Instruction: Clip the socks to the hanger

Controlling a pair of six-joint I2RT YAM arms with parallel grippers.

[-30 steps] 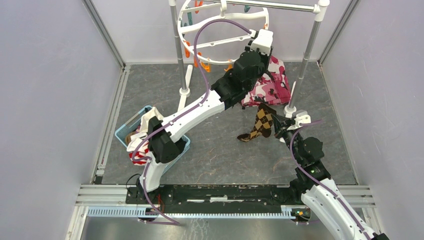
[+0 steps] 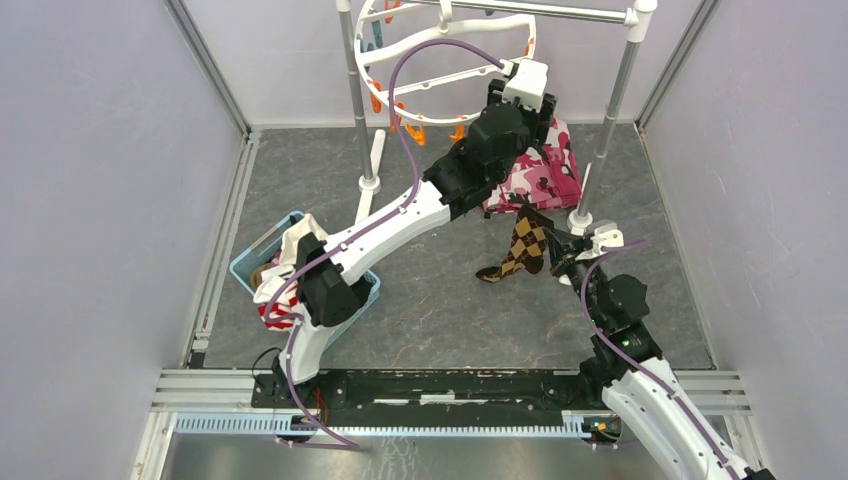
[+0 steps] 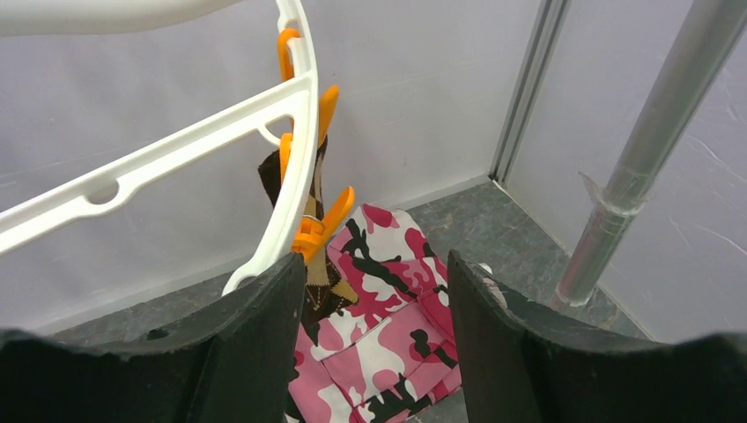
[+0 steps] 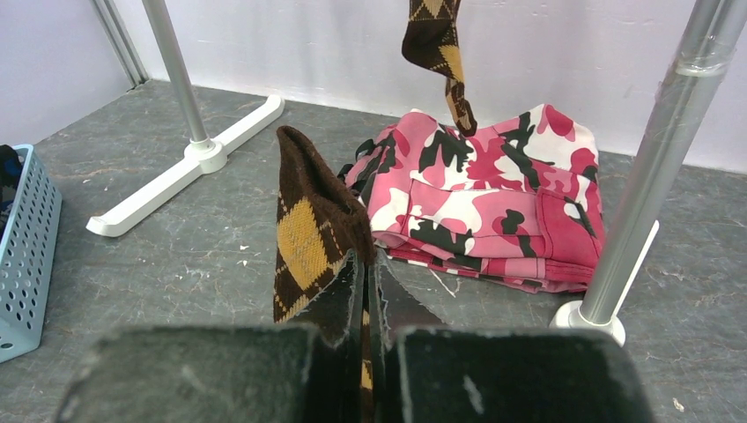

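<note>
A brown-and-gold argyle sock (image 3: 327,282) hangs at the orange clips (image 3: 326,231) on the white hanger ring (image 3: 296,167); the exact grip of the clips on its cloth is partly hidden behind the ring. My left gripper stands open beside it, fingers spread, nothing held between them. In the right wrist view that sock's lower end (image 4: 438,53) dangles free from above. A second argyle sock (image 2: 526,243) is pinched at one edge in my right gripper, which is shut on it above the floor.
Pink camouflage cloth (image 2: 535,180) lies folded on the floor behind the held sock. A metal post (image 2: 608,120) rises at the right. The blue basket (image 2: 243,262) with more socks sits at left, partly under my left arm. The floor between is bare.
My left gripper's fingers have spread apart. The hanger's front clips have shifted slightly to the right. The right arm and its sock have stayed in place.
</note>
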